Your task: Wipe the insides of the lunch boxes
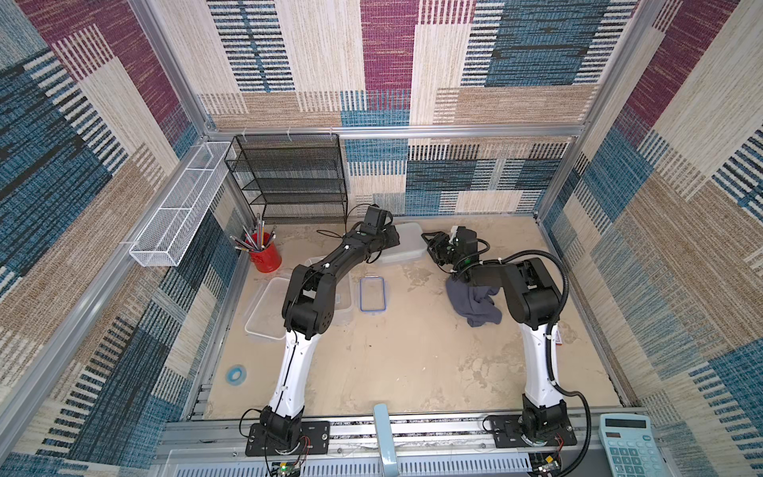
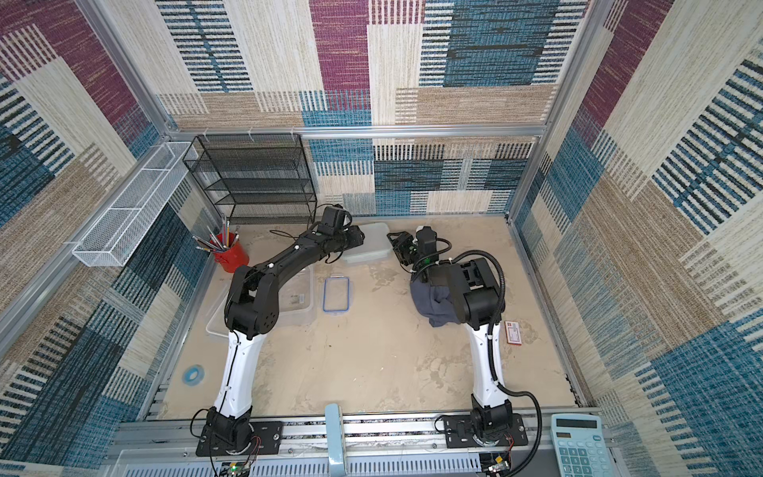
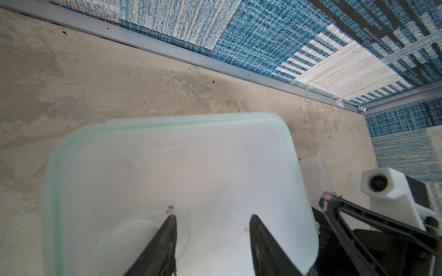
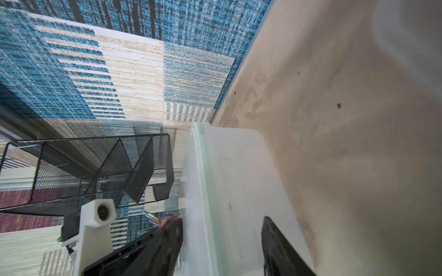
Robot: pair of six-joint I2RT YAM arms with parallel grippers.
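A translucent lunch box (image 1: 407, 238) with a pale green rim stands at the back middle, seen close in both wrist views. My left gripper is at its left end, fingers either side of part of it, apparently shut on it. My right gripper stands open at the box's right end, its fingers round the near edge. More clear plastic containers (image 1: 266, 310) lie at the left, partly behind my left arm. A dark grey cloth (image 1: 473, 306) lies beneath my right arm.
A blue-rimmed lid (image 2: 336, 308) lies in the middle. A red pen cup (image 1: 264, 258) and black wire rack (image 1: 286, 171) stand at the back left. A blue tape ring (image 1: 242, 373) lies front left. The front middle is clear.
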